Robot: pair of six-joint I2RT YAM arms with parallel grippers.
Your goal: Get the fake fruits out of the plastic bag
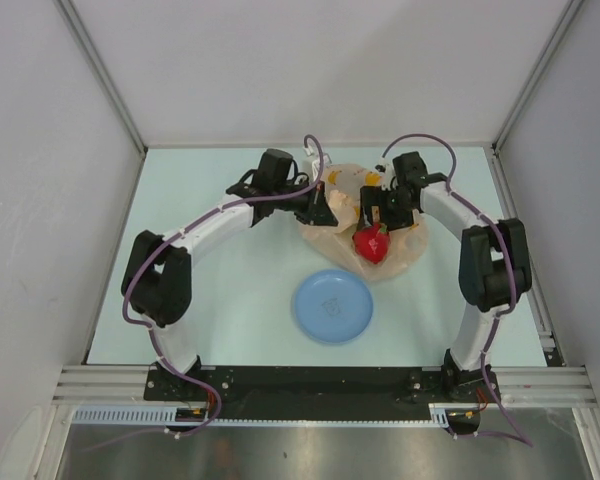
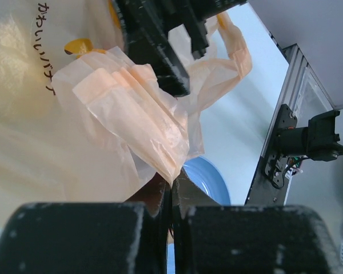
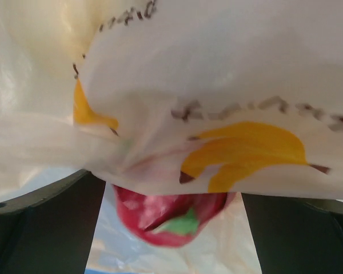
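The crumpled, peach-white plastic bag [image 1: 335, 240] with yellow banana prints lies at the back centre of the table. My left gripper is shut on a gathered fold of its film [image 2: 134, 114]. My right gripper [image 1: 377, 215] is open at the bag's mouth. In the right wrist view its two fingers straddle a red fruit with a green leaf [image 3: 154, 222], partly covered by printed film [image 3: 228, 74]. The top view shows that fruit [image 1: 372, 243] just in front of the right gripper.
An empty blue plate [image 1: 333, 306] sits in front of the bag. The table is clear to the left and at the front right.
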